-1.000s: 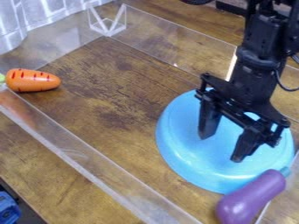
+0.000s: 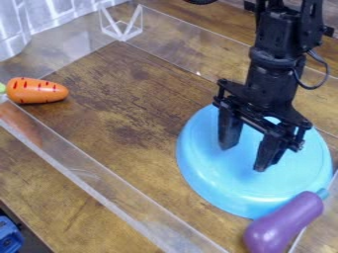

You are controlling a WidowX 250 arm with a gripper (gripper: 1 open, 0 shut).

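My black gripper (image 2: 259, 133) hangs over a light blue round lid or bowl (image 2: 220, 182) on the right, its fingers pointing down and standing apart, with no object visible between them. A purple toy eggplant (image 2: 279, 222) lies at the lower right edge of the blue object. A toy carrot (image 2: 36, 91) rests at the far left on the wooden surface.
Clear plastic walls run along the back and the left of the wooden surface (image 2: 126, 109). A blue object (image 2: 7, 235) is partly visible at the bottom left corner. The middle-left of the surface is clear.
The gripper has shifted up and a little left over the blue object. The carrot, eggplant and blue round object look unmoved.
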